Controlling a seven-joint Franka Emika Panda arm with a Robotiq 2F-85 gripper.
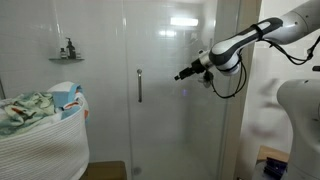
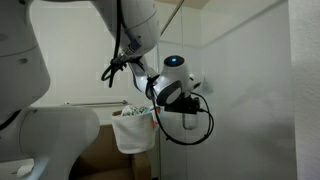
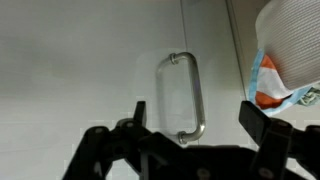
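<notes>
A vertical metal handle is fixed to the clear glass shower door. In the wrist view the handle appears between and beyond my fingertips, with its lower end close to the palm's outline. My gripper is open, its two black fingers wide apart and nothing between them. From exterior view 1, the gripper hangs right of the handle and slightly higher, apart from it. How far it is from the glass cannot be told.
A white woven basket filled with cloths stands at left. Dark bottles sit on a small wall shelf. Behind the glass, a shower valve shows near my arm. A brown box lies low, below the handle.
</notes>
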